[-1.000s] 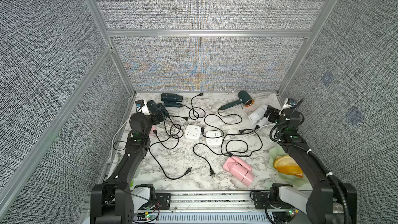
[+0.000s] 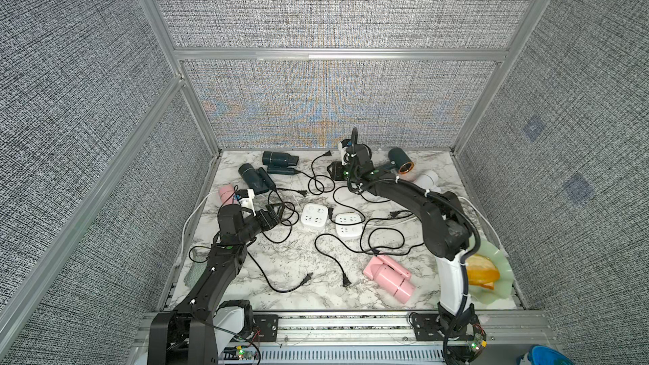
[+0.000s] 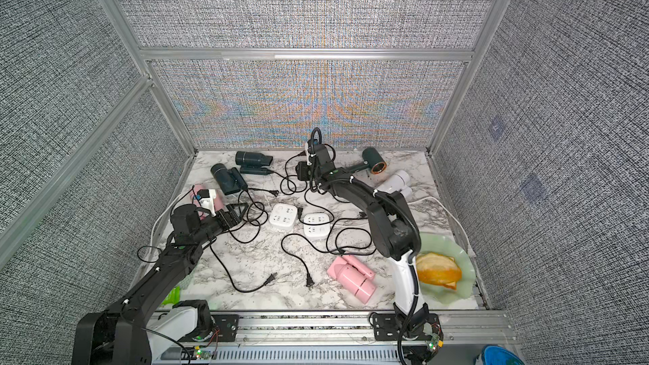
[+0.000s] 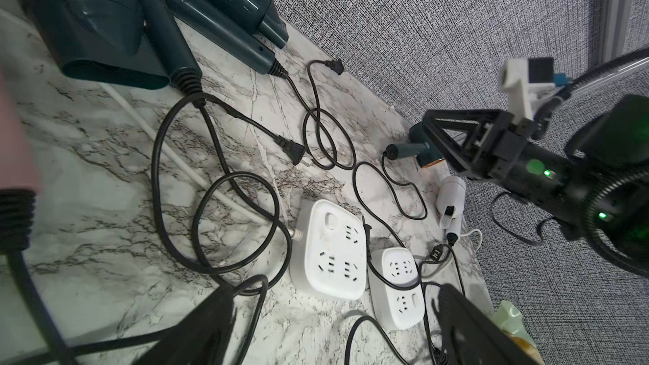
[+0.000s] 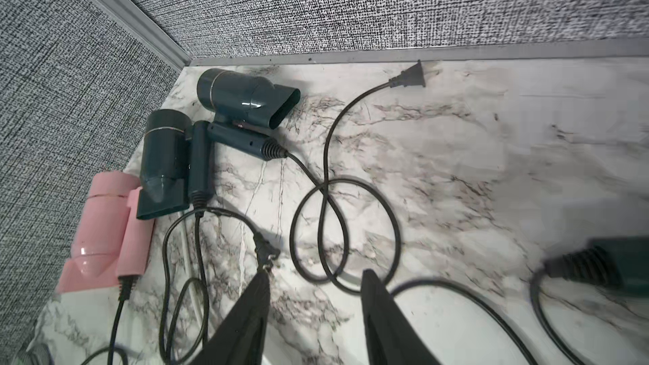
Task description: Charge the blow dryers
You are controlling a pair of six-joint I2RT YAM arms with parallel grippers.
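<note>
Two white power strips [image 2: 314, 215] [image 2: 349, 226] sit mid-table amid black cords. Dark-green dryers [image 5: 169, 155] [image 5: 233, 94] lie back left, a pink one [image 5: 101, 229] beside them, another green dryer [image 2: 399, 160] and a white one [image 4: 450, 196] back right, a pink dryer [image 2: 388, 278] at front. My left gripper [image 2: 275, 214] is open above cord loops left of the strips. My right gripper hangs open over the back middle, facing a loose plug [image 5: 409, 75] and coiled cord; nothing shows between its fingers.
A pale green bowl [image 3: 463, 263] with orange-yellow items stands at the front right. Marble table [image 2: 290, 277] is clearer at the front middle, apart from cords. Fabric walls close in the back and sides.
My right arm has swung from the back right leftward to the back middle. My left gripper has moved slightly down and right toward the cords.
</note>
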